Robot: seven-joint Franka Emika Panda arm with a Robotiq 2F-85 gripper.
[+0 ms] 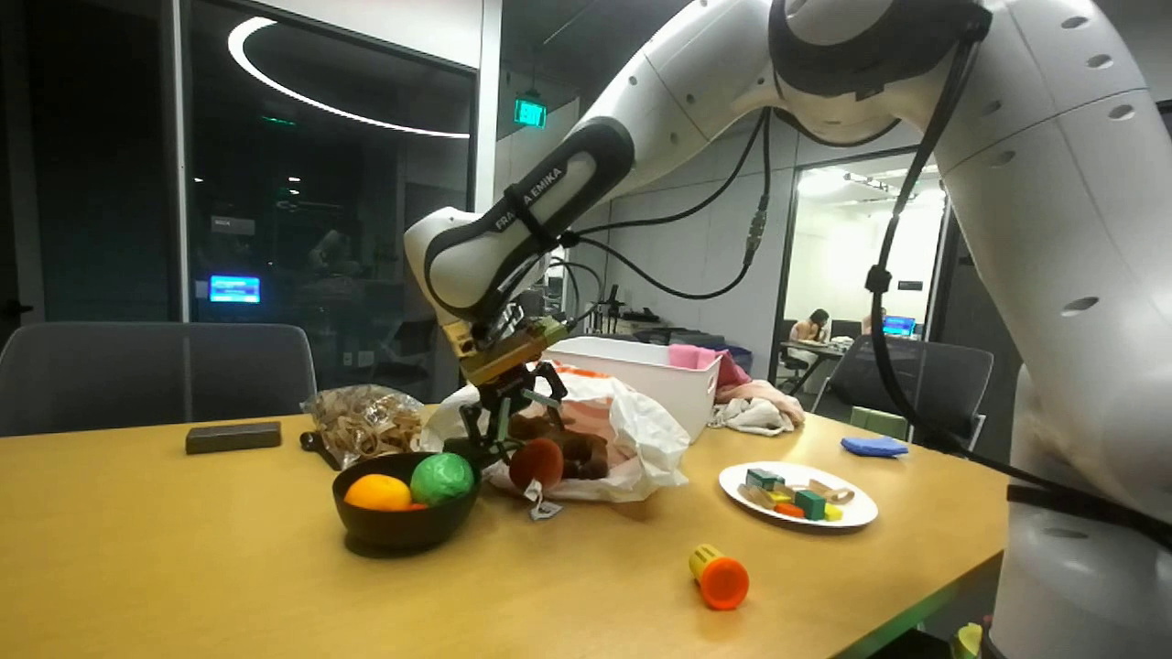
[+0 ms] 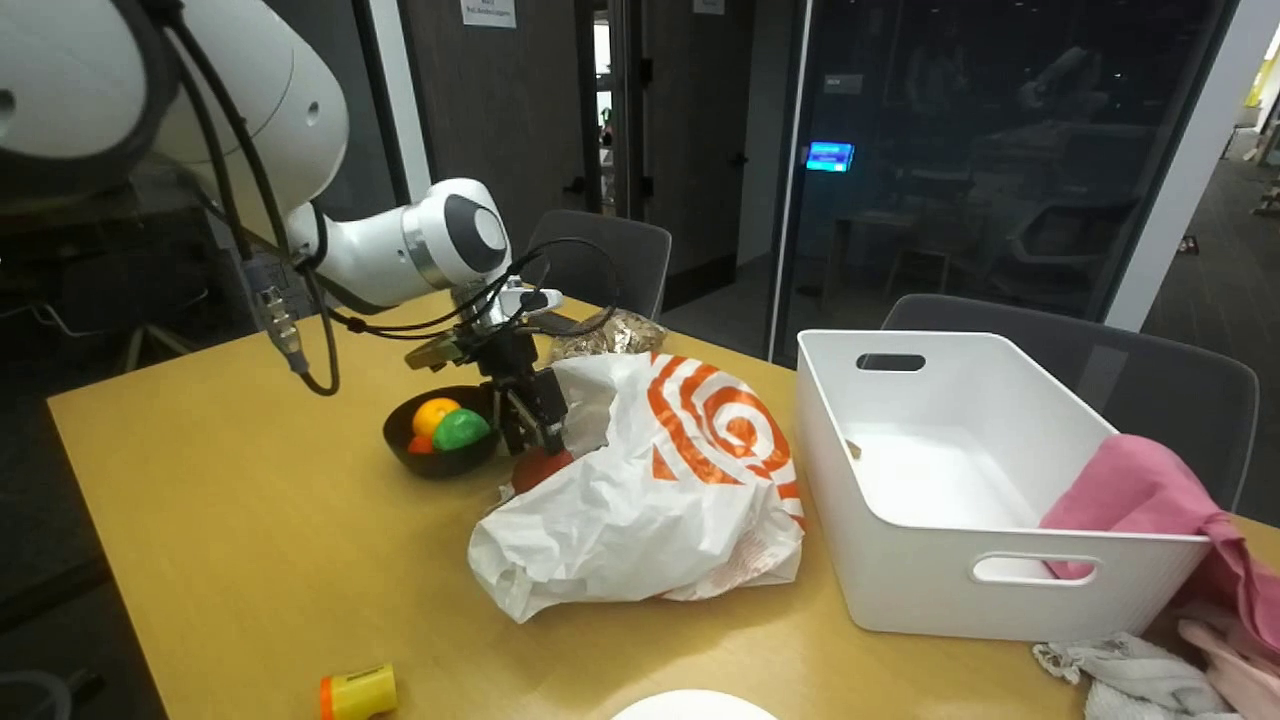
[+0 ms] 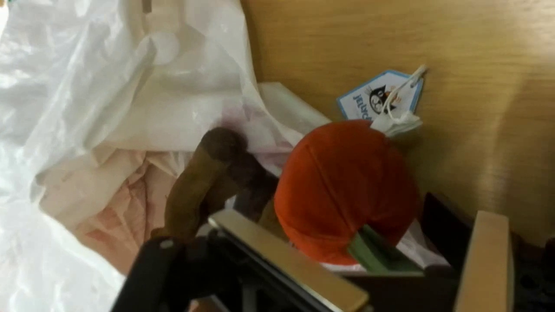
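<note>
A round red-orange plush (image 3: 346, 192) with a green stem and a paper tag (image 3: 383, 99) lies at the mouth of a white plastic bag (image 1: 643, 428). Over its stem end stands my gripper, open, one finger (image 3: 291, 260) at each side in the wrist view. Whether the pads touch the plush cannot be told. Inside the bag is a brown plush (image 3: 200, 182), partly hidden by the left finger. The exterior views show the fingers close above the red plush, just beside a black bowl (image 1: 406, 531) holding an orange (image 1: 379, 492) and a green round fruit (image 1: 441, 478).
Behind the bag stands a white bin (image 2: 1032, 576) with pink cloth. A plate of blocks (image 1: 736, 483) and a yellow-orange cup (image 1: 720, 578) lie nearer the arm's base. Beyond the bowl are a clear bag (image 1: 368, 423) and a dark box (image 1: 233, 437). The table's left front is clear.
</note>
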